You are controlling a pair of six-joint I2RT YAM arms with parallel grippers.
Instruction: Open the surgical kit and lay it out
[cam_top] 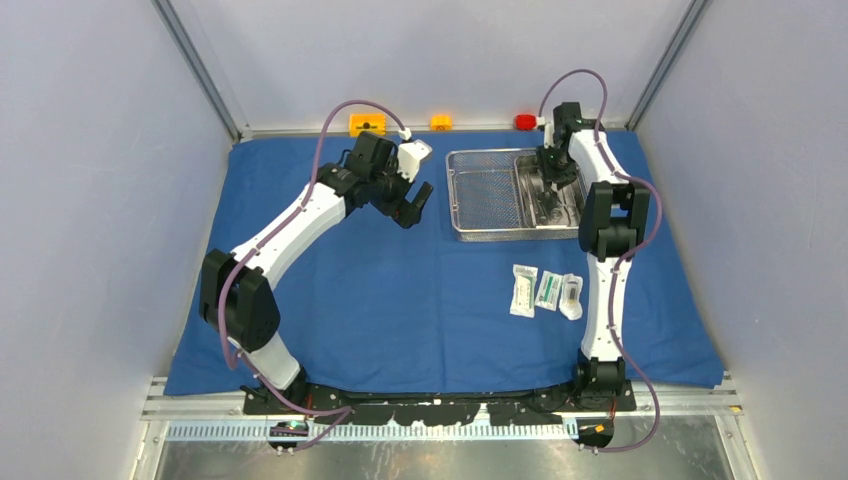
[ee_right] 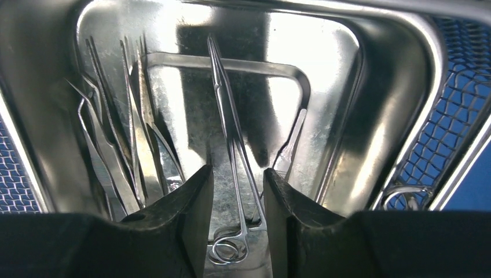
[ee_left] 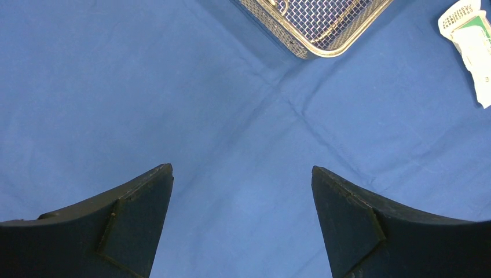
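Note:
A wire mesh basket (cam_top: 485, 235) holds a steel tray (ee_right: 382, 133) at its right. In the tray lie several tweezers (ee_right: 147, 150), long scissor-handled forceps (ee_right: 243, 156) and a slim instrument (ee_right: 292, 139). My right gripper is low over the tray, its fingers part open either side of the long forceps' shanks; contact cannot be told. My left gripper stands open over bare cloth, left of the basket.
Three white packets (cam_top: 523, 290) lie on the blue cloth in front of the basket. The cloth's left and middle are clear. Yellow and red blocks (cam_top: 525, 122) sit along the back edge.

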